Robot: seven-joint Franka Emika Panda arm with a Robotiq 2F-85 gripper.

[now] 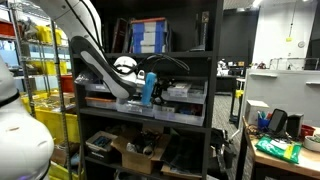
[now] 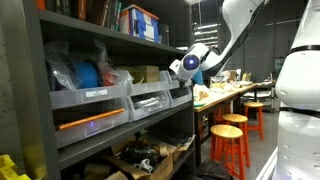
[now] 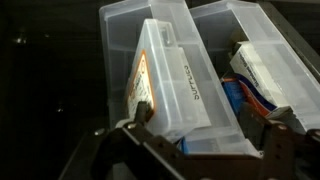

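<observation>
In the wrist view my gripper is open, its dark fingers spread over a clear plastic bin (image 3: 112,28). A clear plastic case marked "SUPPLIES (image 3: 180,82)", with an orange-bordered label on its side, leans in that bin, between and beyond the fingers. Whether the fingers touch it, I cannot tell. From the front, the white arm (image 1: 92,58) reaches to the middle shelf, where the dark gripper (image 1: 168,82) is over the bins, its fingertips too small to make out. The second exterior view has the arm's end (image 2: 192,62) at the far bins.
A second clear bin (image 3: 222,12) holds a pale carton (image 3: 256,72) and blue and red items. The upper shelf (image 1: 185,54) lies close above the arm. Lower down stand a cardboard box (image 1: 138,158) and loose items. A wooden table (image 1: 290,160) is at the right.
</observation>
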